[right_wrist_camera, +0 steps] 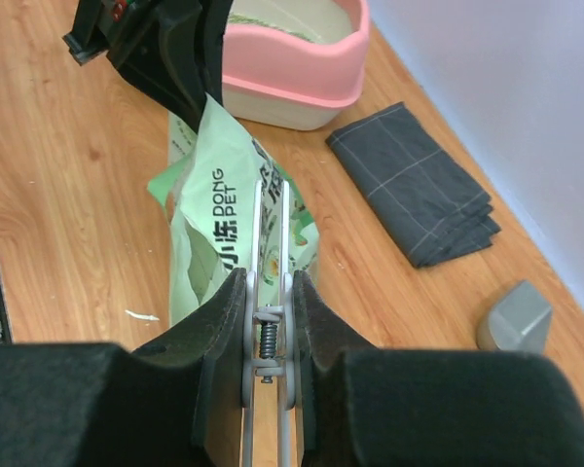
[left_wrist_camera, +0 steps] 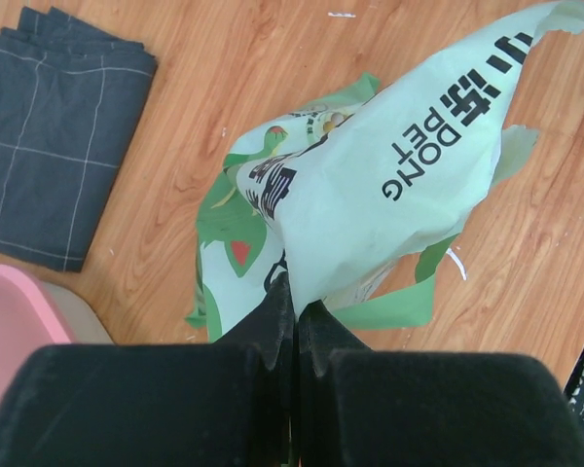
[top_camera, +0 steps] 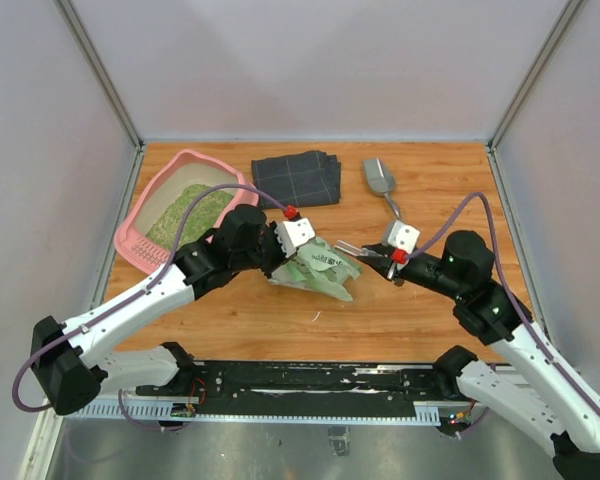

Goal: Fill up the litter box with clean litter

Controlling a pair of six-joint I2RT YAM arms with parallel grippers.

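My left gripper is shut on a pinched top edge of the mint-green litter bag, which stands crumpled in the middle of the table. Just right of the bag, my right gripper is shut on a pair of metal scissors, their two long blades pointing at the bag in the right wrist view. The pink litter box sits at the back left with green litter in it. The grey scoop lies at the back right.
A folded dark checked mat lies at the back middle. A small white strip lies beside the bag. The right side and front of the wooden table are mostly clear.
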